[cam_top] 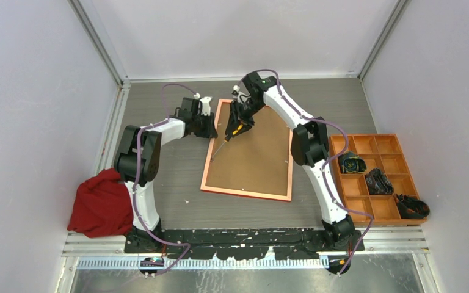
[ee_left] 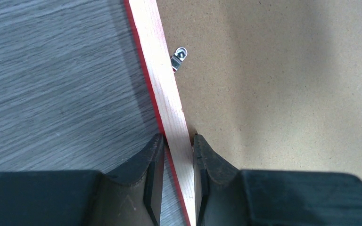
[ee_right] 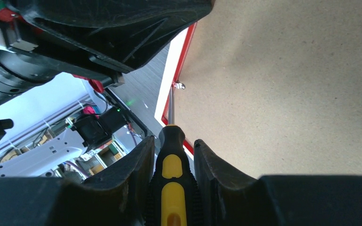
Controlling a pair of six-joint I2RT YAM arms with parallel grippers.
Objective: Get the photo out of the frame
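Note:
Back side up on the table lies the picture frame (cam_top: 247, 194), a pale wooden border with a red outer edge around a brown backing board (cam_top: 262, 159). My left gripper is shut on the frame's left border (ee_left: 162, 80). A small metal clip (ee_left: 178, 57) sits at that border's inner edge. In the right wrist view, my right gripper is shut on a black and yellow screwdriver (ee_right: 173, 193). The shaft points at a metal clip (ee_right: 179, 85) on the left border; whether the tip touches it I cannot tell. No photo shows.
An orange compartment box (cam_top: 358, 177) with several dark bundles stands at the right. A red cloth (cam_top: 102, 204) lies at the left. Grey table (cam_top: 183, 195) is bare in front of the frame.

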